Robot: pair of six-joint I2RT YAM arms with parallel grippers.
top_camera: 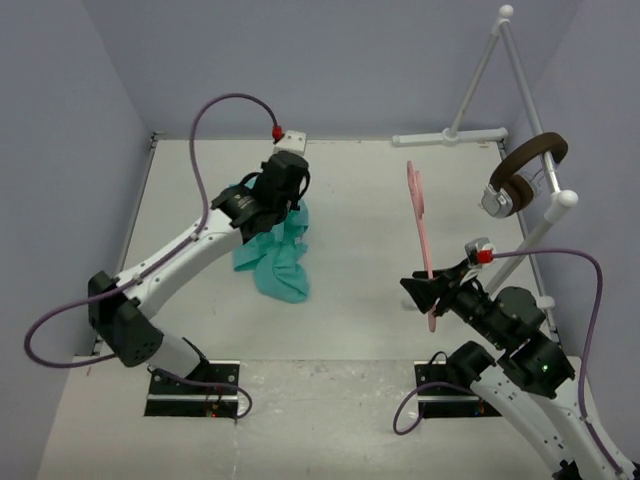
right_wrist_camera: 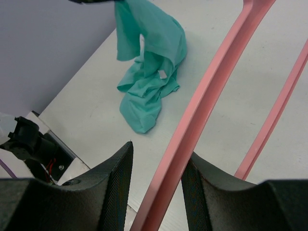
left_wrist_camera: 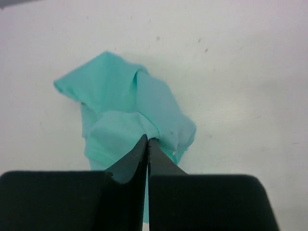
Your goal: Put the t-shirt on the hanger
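In the top view, the teal t shirt (top_camera: 280, 272) hangs crumpled from my left gripper, partly covered by the left arm. My left gripper is shut on a fold of it. The right wrist view shows the upper part of the t shirt (right_wrist_camera: 156, 36) raised off the table, its lower end still resting there. My right gripper is shut on the pink hanger (right_wrist_camera: 196, 108), which passes between its fingers. Held above the table's right side, the hanger (top_camera: 418, 208) appears nearly edge-on from above.
On the right stands a white rack (top_camera: 523, 75) with brown headphones (top_camera: 520, 178) hung on its bar. The table (top_camera: 355, 240) is bare between the t shirt and the hanger. Grey walls (top_camera: 300, 65) enclose the back and sides.
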